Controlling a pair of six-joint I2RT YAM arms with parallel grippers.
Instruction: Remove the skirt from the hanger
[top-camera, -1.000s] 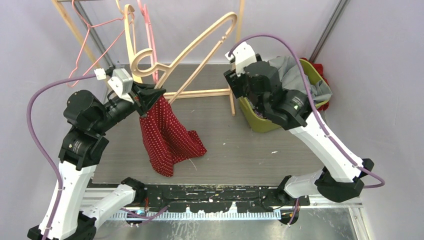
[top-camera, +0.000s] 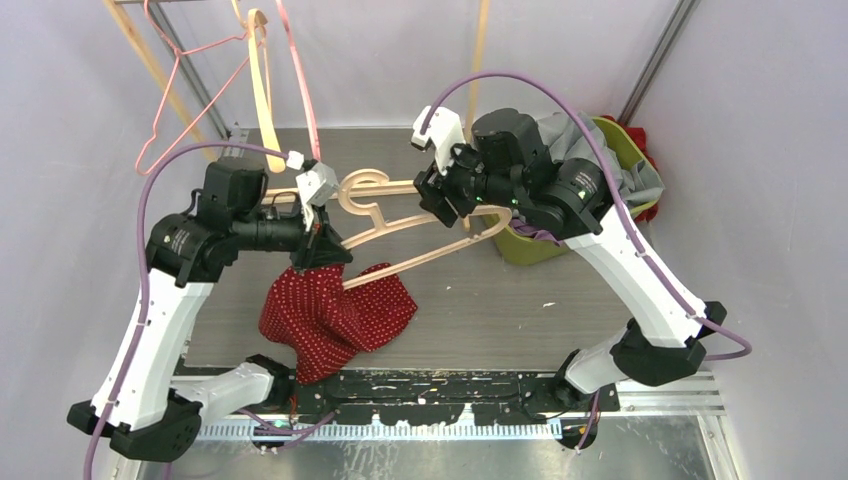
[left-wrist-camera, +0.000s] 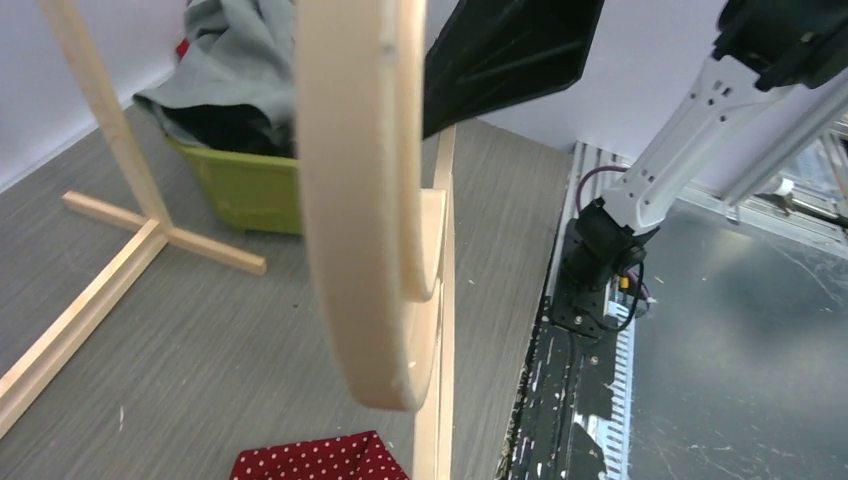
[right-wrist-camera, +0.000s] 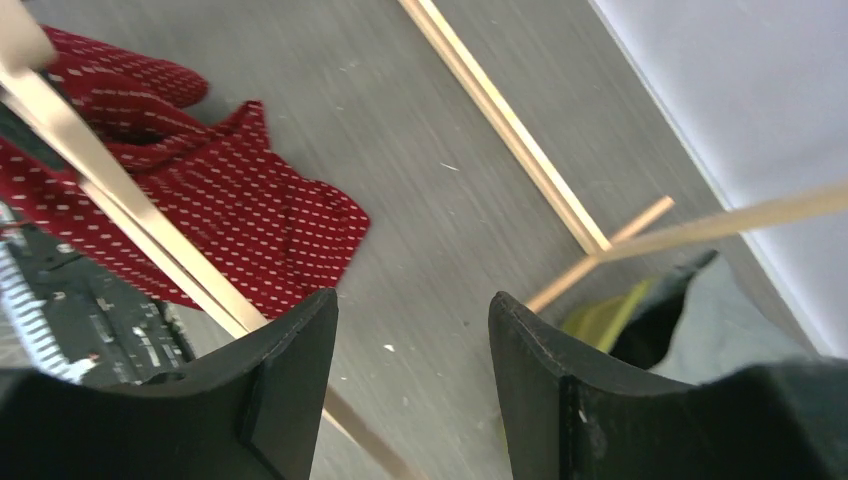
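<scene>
The dark red dotted skirt (top-camera: 340, 315) droops in folds below my left gripper (top-camera: 335, 252), around the left end of the wooden hanger (top-camera: 400, 228). That gripper is shut on the hanger; whether it also pinches cloth is hidden. The hanger's right end sticks out bare toward my right gripper (top-camera: 442, 207), which is close beside it. In the right wrist view the right fingers (right-wrist-camera: 285, 370) stand apart, the hanger bar passing under the left one, with no grip on it showing. Near hanger wood runs down the middle of the left wrist view, with the skirt (left-wrist-camera: 315, 458) low behind it.
Pink hangers (top-camera: 300, 85) and a wooden one (top-camera: 262, 90) hang from the rack at upper left. A green basket (top-camera: 520, 248) of clothes stands behind the right arm. The rack's wooden base (top-camera: 400, 188) crosses the floor. Open floor lies right of the skirt.
The left gripper has moved down and right with the hanger, which now lies flatter, its right end lower. The skirt sags lower. The right gripper has come left and down toward the hanger.
</scene>
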